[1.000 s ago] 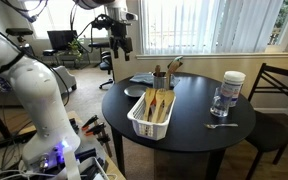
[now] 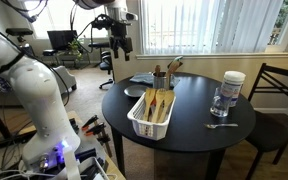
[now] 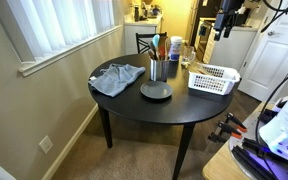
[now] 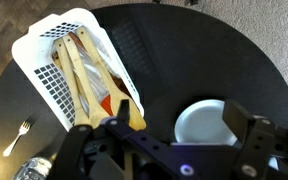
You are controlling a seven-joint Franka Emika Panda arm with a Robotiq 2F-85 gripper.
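High over the left side of the round dark table, my gripper [image 2: 120, 54] points down, well clear of everything. In the wrist view its two fingers stand wide apart, with nothing between them. Below lies a white plastic basket [image 2: 139, 127] holding several wooden utensils [image 2: 159, 103]; the wrist view shows a small red part among them. A small round plate [image 4: 206, 124] sits beside the basket, partly hidden by the gripper in that view. Farther back, a metal holder [image 3: 158, 70] carries upright utensils. A crumpled blue-grey cloth [image 3: 117, 79] lies near the window side.
A clear pitcher [image 2: 220, 105], a white canister [image 2: 233, 80] and a fork [image 2: 222, 125] occupy the table's right side in the first exterior view. A dark chair [image 2: 282, 110] stands beyond that edge. Bare tabletop [image 2: 189, 115] lies between basket and pitcher.
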